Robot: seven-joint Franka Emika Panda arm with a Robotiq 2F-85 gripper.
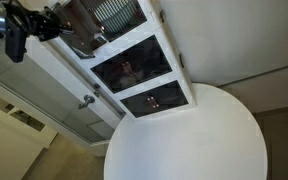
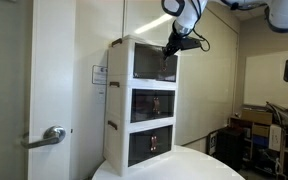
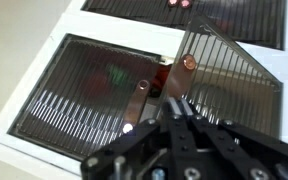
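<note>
A white cabinet (image 2: 121, 105) with three stacked compartments stands on the round table. Its top compartment has two dark ribbed see-through doors. In the wrist view the left door (image 3: 76, 95) is flush in its frame, with a copper-coloured handle (image 3: 136, 102). The right door (image 3: 224, 75) stands swung out, showing a round copper-coloured fitting (image 3: 190, 62). My gripper is shut at the free edge of that swung door; nothing shows between its fingers. Whether they touch the door is unclear. Exterior view 2 shows the gripper (image 2: 168, 50) in front of the top compartment.
The middle compartment (image 1: 132, 65) and bottom compartment (image 1: 155, 98) have their doors closed. The white round table (image 1: 199, 140) is otherwise bare. A room door with a metal handle (image 2: 53, 134) stands left of the cabinet, and a wall lies behind it.
</note>
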